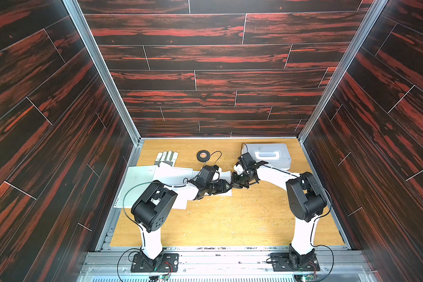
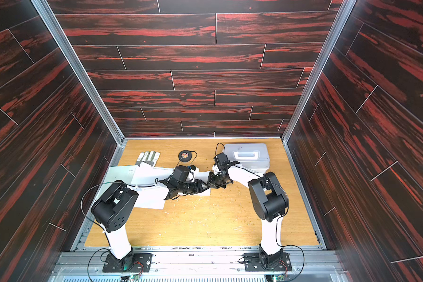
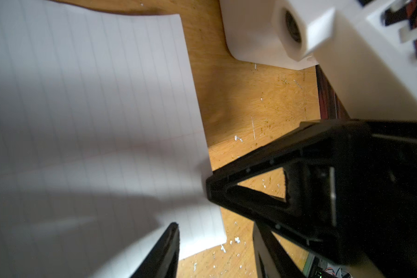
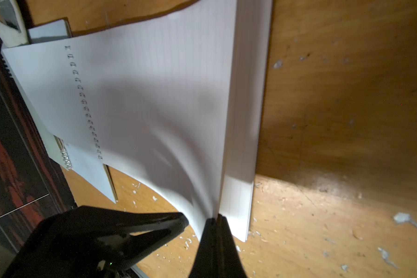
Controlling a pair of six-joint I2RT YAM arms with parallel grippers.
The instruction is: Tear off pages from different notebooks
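Observation:
A lined spiral notebook [image 4: 245, 153] lies open on the table, its wire binding running down the left in the right wrist view. One lined page [image 4: 162, 92] is lifted and bowed away from the sheets below. My right gripper is shut on that page near its free corner. Just to the left, my left gripper stands open, with the page's edge and corner showing beyond the gap between its fingers. Both grippers are close together over the notebook's right end [image 1: 226, 176] in the top left view; they hide part of it.
A pale green notebook [image 1: 135, 183] lies at the far left, partly under the white pages. Behind are a glove [image 1: 167, 157], a black tape roll [image 1: 203, 156] and a grey case [image 1: 272, 155]. The table's front [image 1: 211, 225] is clear but for scraps.

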